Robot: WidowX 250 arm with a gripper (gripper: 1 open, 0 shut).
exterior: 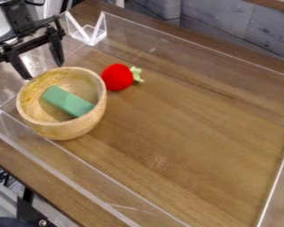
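Observation:
My gripper (pixel 29 49) is at the upper left, its dark fingers spread open above and behind the rim of a round wooden bowl (pixel 85 124). A green block (pixel 68 101) lies inside the bowl, apart from the fingers. A red object with a pale green top (pixel 118 77), perhaps a toy tomato or strawberry, lies just to the right of the bowl.
The wooden tabletop (pixel 198 133) is clear across the middle and right. Clear low walls border it, with white brackets at the upper left. A wooden ledge runs along the top right.

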